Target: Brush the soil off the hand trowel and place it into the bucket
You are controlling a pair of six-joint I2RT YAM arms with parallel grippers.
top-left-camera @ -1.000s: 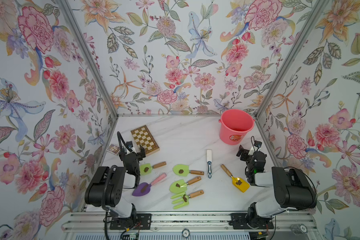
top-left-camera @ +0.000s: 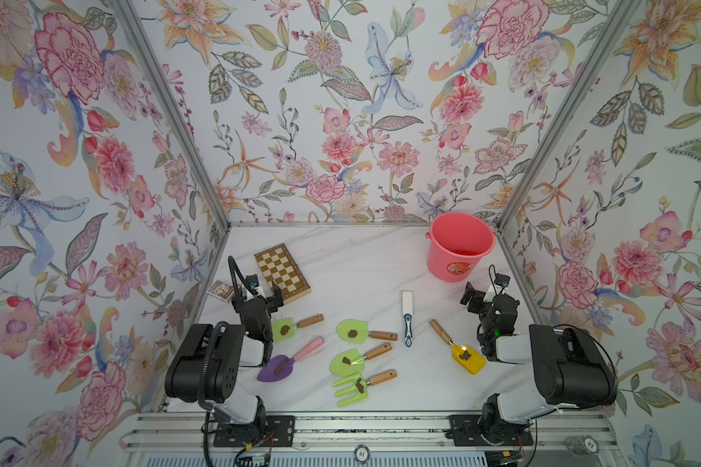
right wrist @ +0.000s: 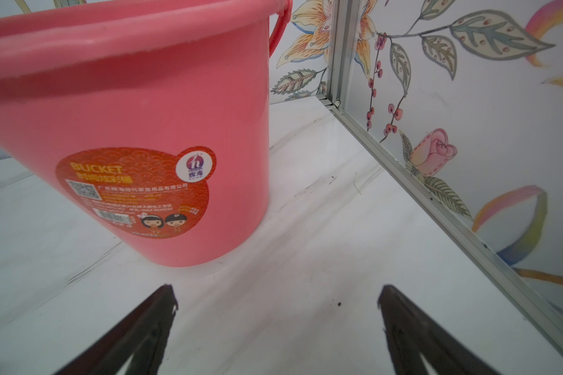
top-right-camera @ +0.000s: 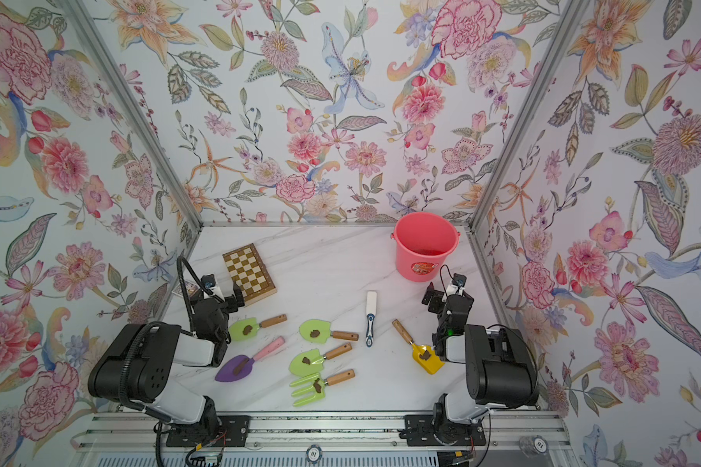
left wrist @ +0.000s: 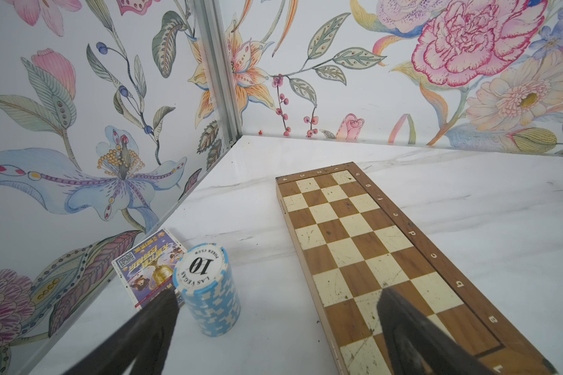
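Note:
Several hand tools with brown soil patches lie on the table: a purple trowel (top-left-camera: 275,370) with a pink handle, green trowels (top-left-camera: 349,330) with wooden handles, a green fork (top-left-camera: 351,393), and a yellow scoop (top-left-camera: 470,361). A white and blue brush (top-left-camera: 407,319) lies flat in the middle. The pink bucket (top-left-camera: 453,260) stands upright at the back right and fills much of the right wrist view. My left gripper is open over the left side, facing the chessboard. Open and empty too, my right gripper points toward the table beside the bucket.
A chessboard (top-left-camera: 282,270) lies at the back left. Beside it, a stack of blue poker chips (left wrist: 207,290) and a colourful card (left wrist: 149,262) sit close to the left gripper. The back middle of the table is free.

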